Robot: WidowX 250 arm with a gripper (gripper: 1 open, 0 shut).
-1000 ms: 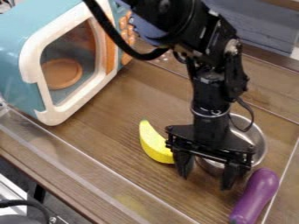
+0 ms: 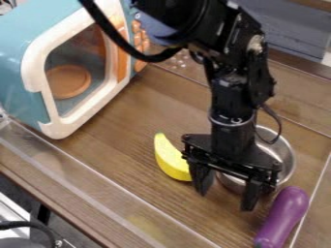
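My black gripper (image 2: 227,189) hangs over a metal bowl (image 2: 276,153) on the wooden table, its fingers open and pointing down into or just in front of the bowl, which it partly hides. A yellow banana (image 2: 169,158) lies just left of the gripper. A purple eggplant (image 2: 284,219) lies to the front right of the bowl. Whether anything is inside the bowl is hidden.
A blue toy microwave (image 2: 33,58) with a white-framed door stands at the upper left. Bare wooden table (image 2: 130,145) lies between it and the banana. Dark cables and hardware sit at the lower left corner.
The arm and gripper have shifted very slightly; the banana, bowl and eggplant look unmoved.
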